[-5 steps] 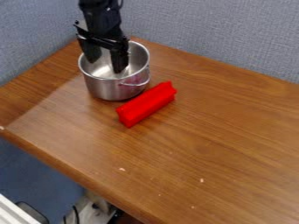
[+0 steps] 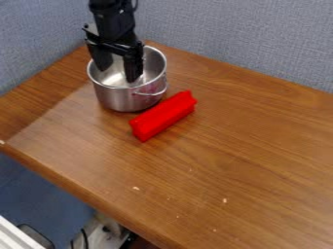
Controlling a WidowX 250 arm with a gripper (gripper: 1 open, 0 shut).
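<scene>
A black gripper (image 2: 117,64) hangs from the top of the view with its fingers spread open, reaching down into a steel pot (image 2: 143,92) near the back left of the wooden table. Whether anything lies inside the pot is hard to tell. A red elongated block with flat faces (image 2: 163,115) lies on its side just in front and to the right of the pot.
The wooden table (image 2: 247,165) is bare across its right and front parts. Grey padded walls (image 2: 254,39) border the back and left. Cables and white hardware sit below the table's front left edge.
</scene>
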